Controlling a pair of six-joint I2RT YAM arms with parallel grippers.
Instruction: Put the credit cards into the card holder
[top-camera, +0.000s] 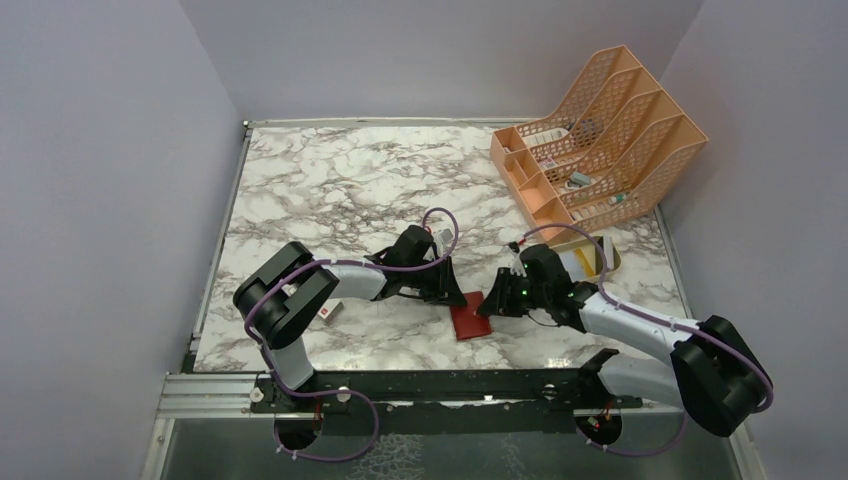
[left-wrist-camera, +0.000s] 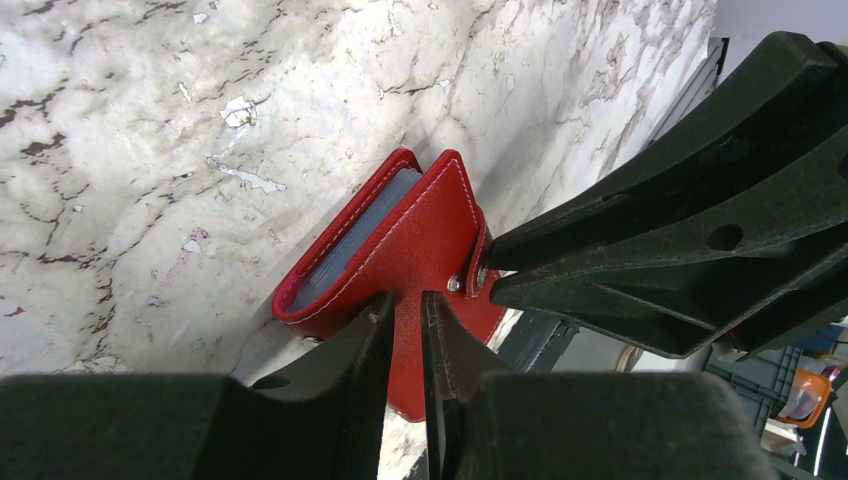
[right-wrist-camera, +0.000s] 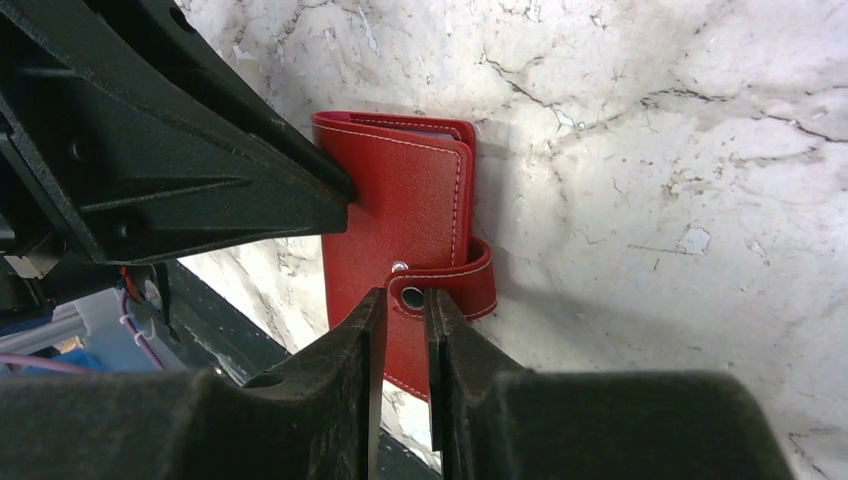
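Note:
The red card holder (top-camera: 469, 322) lies near the table's front, between the two arms. Greyish clear sleeves (left-wrist-camera: 358, 242) show in its open top edge; whether cards sit in them cannot be told. My left gripper is shut on the holder's left side. Across the front lies the strap (right-wrist-camera: 446, 287), its snap (right-wrist-camera: 411, 297) just apart from the metal stud (right-wrist-camera: 400, 267) on the holder. My right gripper has its fingertips at the strap, with a narrow gap between them; whether they pinch it is unclear.
A peach organizer (top-camera: 600, 150) with several small items stands at the back right. Behind the right arm is a tan tray (top-camera: 617, 262). A small white box (top-camera: 329, 309) lies by the left arm. The table's back left is clear.

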